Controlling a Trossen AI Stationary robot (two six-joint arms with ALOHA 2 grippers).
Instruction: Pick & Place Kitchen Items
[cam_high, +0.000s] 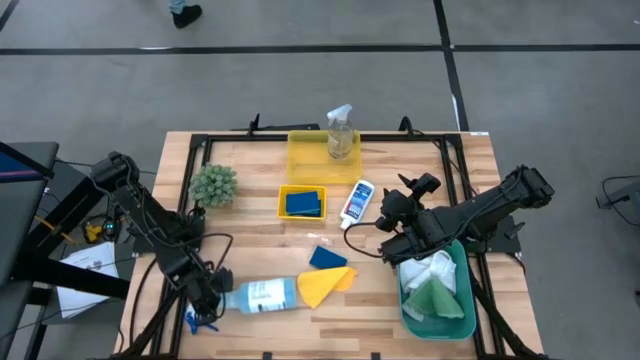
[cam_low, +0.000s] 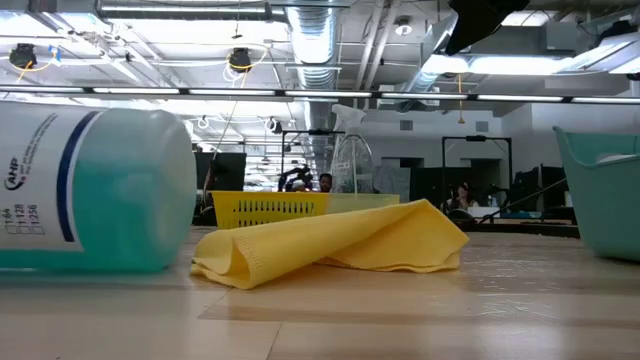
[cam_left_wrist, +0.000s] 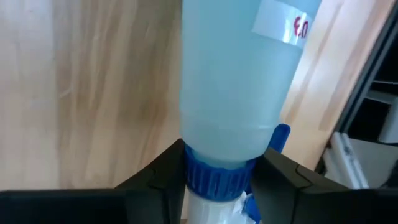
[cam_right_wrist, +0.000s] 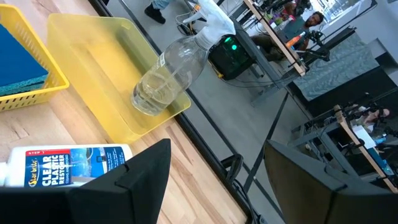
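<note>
The light blue spray bottle (cam_high: 268, 295) lies on its side near the table's front left, its blue collar (cam_left_wrist: 219, 180) pinched by my left gripper. In the low view, the bottle's base (cam_low: 130, 190) fills the left side. A clear spray bottle (cam_high: 340, 138) stands in the pale yellow tray (cam_right_wrist: 115, 127) at the back. A white cleaner bottle (cam_right_wrist: 68, 165) lies on the wood beside my right gripper, which is open and empty. The yellow basket (cam_high: 281, 213) holds blue sponges (cam_high: 303, 203).
A yellow cloth (cam_high: 318, 287) and a blue sponge (cam_high: 327, 258) lie just right of the light blue bottle. The teal bin (cam_high: 462, 290) holds cloths. A plant (cam_high: 213, 185) stands at the left. Bare wood shows between plant and light blue bottle.
</note>
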